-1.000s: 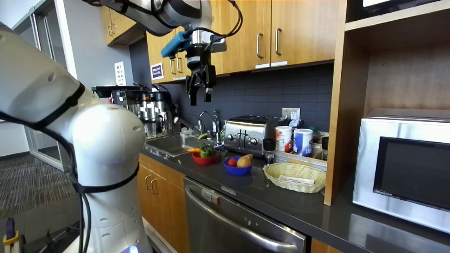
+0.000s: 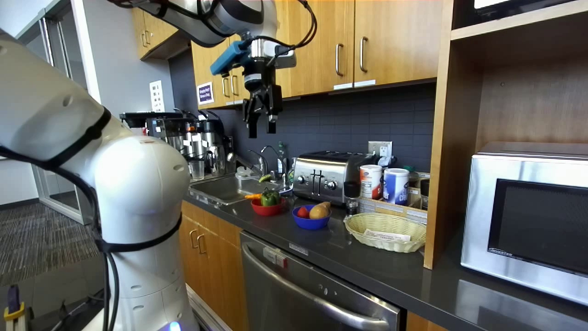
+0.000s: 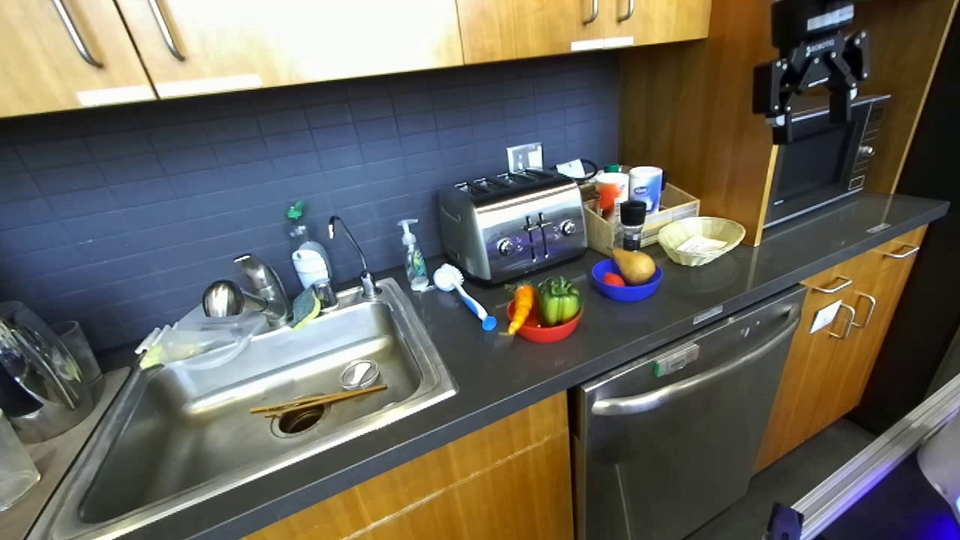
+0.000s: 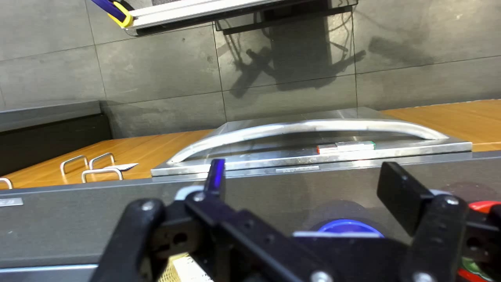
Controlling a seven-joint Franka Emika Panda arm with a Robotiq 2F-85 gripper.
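High above the counter hangs my gripper (image 2: 262, 128), pointing down, its fingers wide apart and nothing between them. The wrist view shows the same gap between the two black fingers. On the counter, a red bowl (image 3: 546, 334) holds an orange carrot (image 3: 522, 307) and a green pepper (image 3: 559, 301). To its right, a blue bowl (image 3: 627, 292) carries a yellow-brown pear-shaped item (image 3: 635, 266) and a red item (image 3: 613, 280). A pale wicker basket (image 3: 699, 256) with a paper slip inside stands further right. All of these are well below my gripper.
Behind the bowls is a steel toaster (image 3: 513, 223), with a box of canisters (image 3: 644, 188) beside it. A sink (image 3: 252, 396) lies to the left, a scrub brush (image 3: 465, 297) near its edge. The microwave (image 2: 529, 215) stands right of a wooden panel (image 2: 439, 165). Counter space in front is clear.
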